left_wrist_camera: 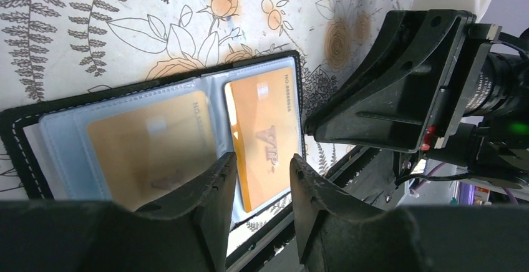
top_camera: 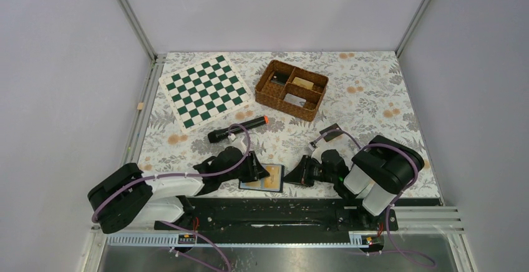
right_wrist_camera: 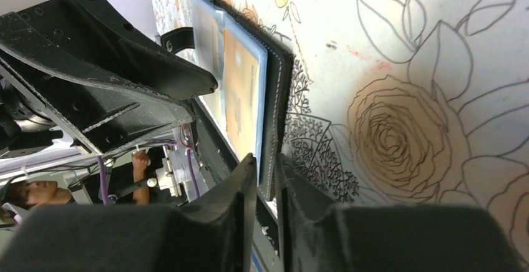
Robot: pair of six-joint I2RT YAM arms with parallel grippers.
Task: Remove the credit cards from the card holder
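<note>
The card holder (left_wrist_camera: 28,113) lies opened flat near the table's front edge, dark with clear blue-tinted sleeves. Two gold cards show in it: one card (left_wrist_camera: 265,131) in the right sleeve, its left edge uncovered at the slot, and another card (left_wrist_camera: 150,141) in the left sleeve. Over the right card stands my left gripper, open, its fingertips apart with nothing seen held. At the holder's right border is my right gripper, narrowly open, with the dark edge showing between its fingertips; whether they touch it I cannot tell.
Behind the left arm lies a black microphone (top_camera: 237,130). A woven basket (top_camera: 284,100) with several things inside stands at the back, beside a green checkered board (top_camera: 206,91). A small dark object (top_camera: 330,131) lies behind the right arm. The table's right back is otherwise clear.
</note>
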